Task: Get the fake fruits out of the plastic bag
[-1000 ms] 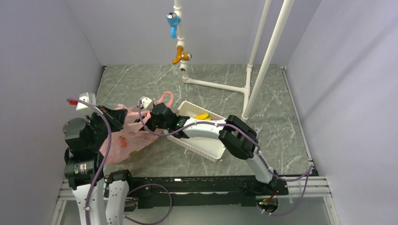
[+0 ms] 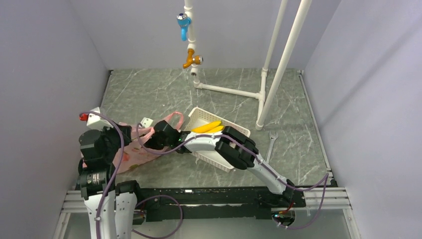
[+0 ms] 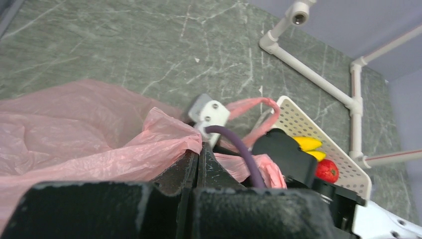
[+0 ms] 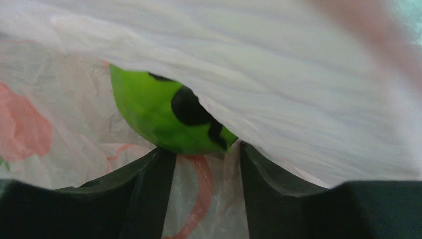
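Observation:
The pink plastic bag (image 2: pixel 134 154) lies at the left of the table. Its rim is pinched in the fingertips of my left gripper, which is shut on the thin film. Inside the bag, my right gripper has its fingers apart, mostly hidden from above by the film. A green fake fruit with dark patches (image 4: pixel 159 112) sits right at its fingertips, partly covered by a fold of the bag; whether they touch, I cannot tell.
Beside the bag, a white basket (image 2: pixel 239 128) holds yellow bananas (image 2: pixel 206 127) and a red fruit (image 3: pixel 327 171), with my right arm crossing over it. White pipes (image 2: pixel 229 90) stand at the back. A wrench (image 2: pixel 271 144) lies at right.
My right arm has come lower and left, deeper into the bag. The left gripper has shifted slightly right and down with the rim, and the bag has sunk somewhat.

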